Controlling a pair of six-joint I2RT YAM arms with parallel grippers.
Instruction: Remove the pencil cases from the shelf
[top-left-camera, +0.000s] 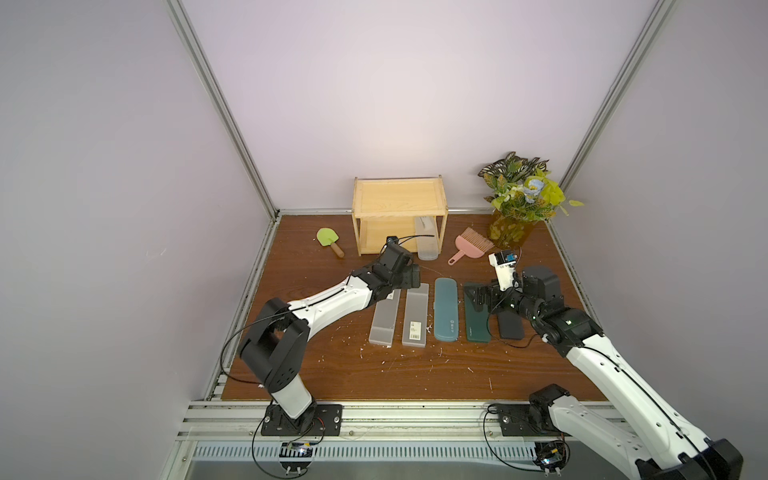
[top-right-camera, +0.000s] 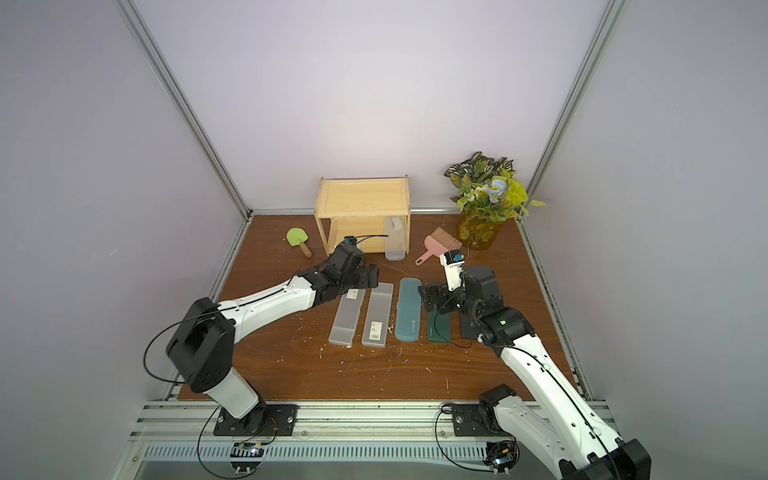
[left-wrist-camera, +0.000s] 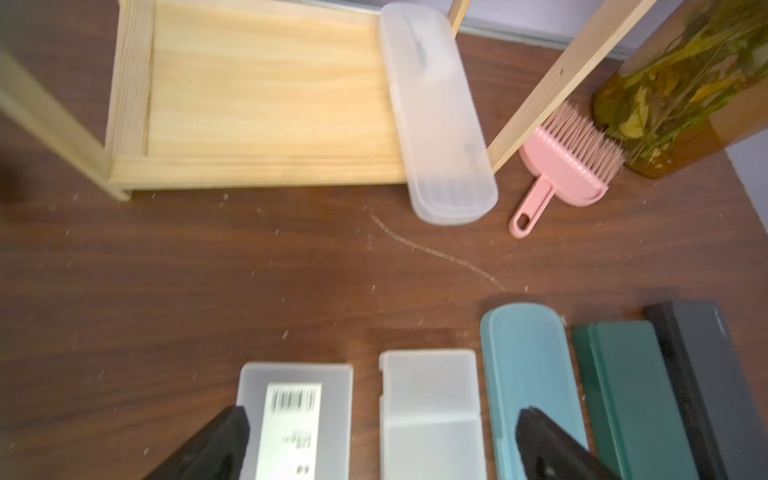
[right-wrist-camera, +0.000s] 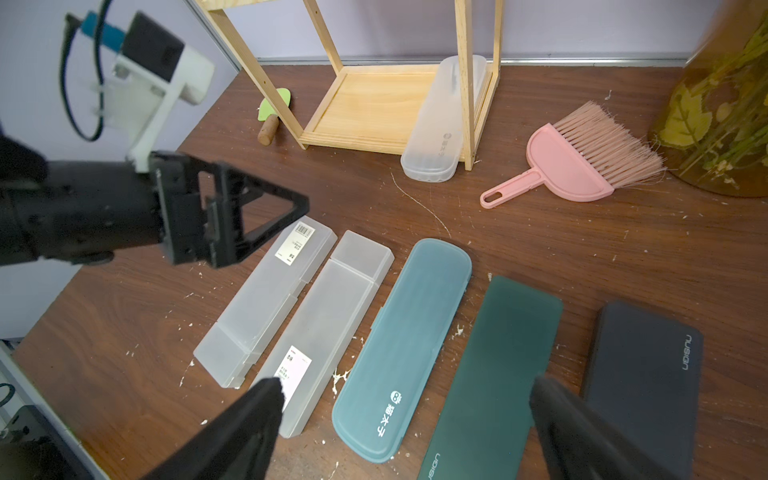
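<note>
A frosted clear pencil case (left-wrist-camera: 436, 120) rests on the lower tier of the wooden shelf (left-wrist-camera: 264, 104), its front end past the front rail. Five more cases lie in a row on the table: two clear ones (right-wrist-camera: 320, 328), a light teal one (right-wrist-camera: 400, 344), a dark green one (right-wrist-camera: 496, 368) and a black one (right-wrist-camera: 644, 384). My left gripper is open, raised above the clear cases in front of the shelf. My right gripper is open over the row's right side, nothing between its fingers.
A pink brush (right-wrist-camera: 564, 164) lies right of the shelf, beside a glass vase of flowers (right-wrist-camera: 716, 128). A green trowel (top-left-camera: 328, 237) lies left of the shelf. The table is clear between shelf and row.
</note>
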